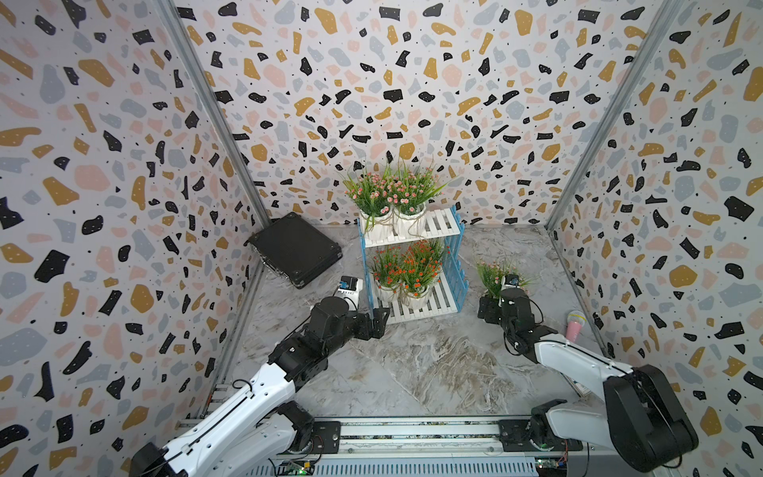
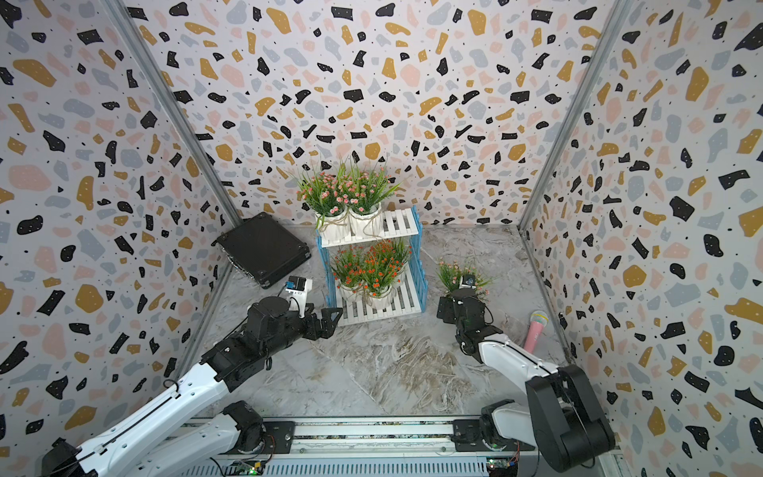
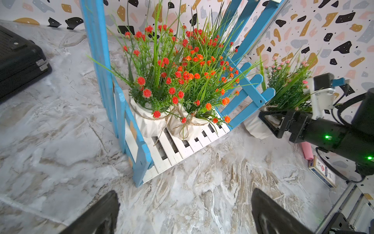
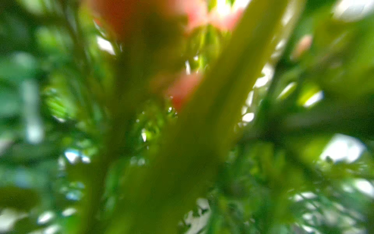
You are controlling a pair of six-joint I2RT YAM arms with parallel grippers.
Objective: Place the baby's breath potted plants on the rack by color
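Two pink-flowered plants (image 1: 401, 190) stand in white pots on the rack's upper shelf (image 1: 439, 225). Below them, orange-red plants (image 3: 190, 74) in white pots occupy the lower shelf (image 3: 171, 154). Right of the rack, another pink-flowered plant (image 3: 290, 81) stands on the table in a white pot (image 3: 253, 126). My right gripper is at this pot's upper part, with a finger in front of it; whether its fingers grip the rim is unclear. Blurred leaves fill the right wrist view. In front of the rack's left side, my left gripper is open and empty.
A black case (image 1: 295, 248) lies left of the rack. A pink object (image 1: 574, 326) and a small box (image 3: 322, 171) lie at the right. Blue side rails (image 3: 134, 136) edge the rack. The table's front middle is clear.
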